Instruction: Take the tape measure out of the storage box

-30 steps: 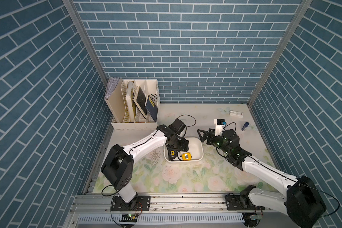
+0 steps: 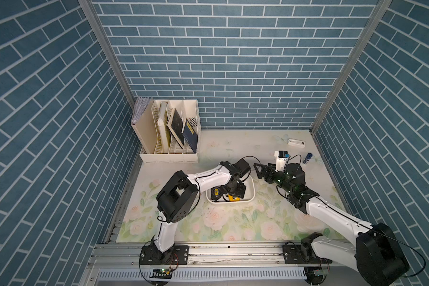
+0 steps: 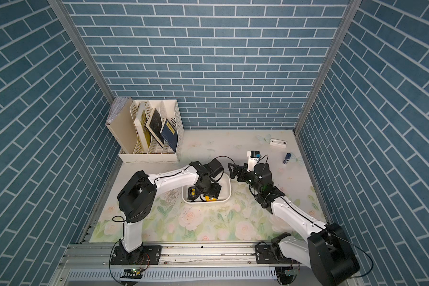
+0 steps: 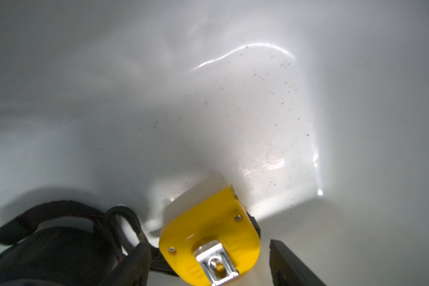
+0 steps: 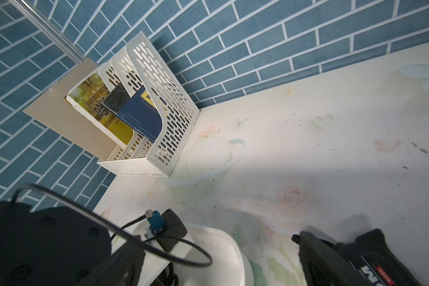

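Note:
The yellow tape measure (image 4: 205,228) lies in the white storage box (image 2: 250,195) beside a black item with a cord (image 4: 57,252). My left gripper is down in the box, open, a finger on each side of the tape measure. My right gripper (image 2: 259,170) is raised just right of the box, open, with a black object (image 5: 367,257) below it on the table in the right wrist view.
A white file organizer (image 2: 169,157) with books stands at the back left. A white item (image 2: 295,142) and a small blue cylinder (image 2: 308,157) lie at the back right. The table's front strip is clear.
My left gripper has moved right and down over the tape measure. My right gripper has shifted slightly to the right.

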